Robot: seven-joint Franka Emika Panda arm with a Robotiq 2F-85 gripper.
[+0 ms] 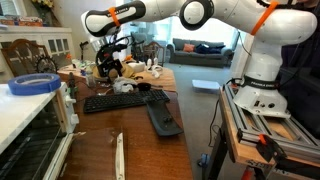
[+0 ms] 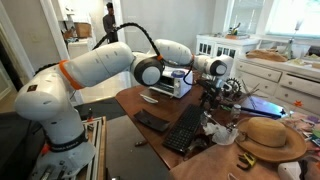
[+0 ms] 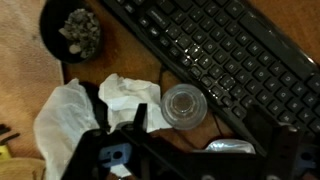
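Observation:
My gripper is open, its dark fingers spread wide at the lower edge of the wrist view. A clear round cup or jar [image 3: 184, 106] shows in the gap between them, apart from both and seen from above. White crumpled tissue [image 3: 130, 100] lies left of the cup, and a black keyboard [image 3: 235, 60] runs diagonally past its upper right. In exterior view 1 my gripper [image 1: 108, 62] hangs above the clutter behind the keyboard [image 1: 113, 101]. Exterior view 2 has the gripper [image 2: 211, 95] over the table, near the keyboard's far end.
A black bowl [image 3: 80, 35] with something dry inside stands at the wrist view's upper left. Silver foil-like stuff [image 3: 231, 146] lies by the right finger. A brown hat [image 2: 270, 140] sits at the right. Bare table [image 1: 155, 155] lies in front of a dark tray [image 1: 163, 120].

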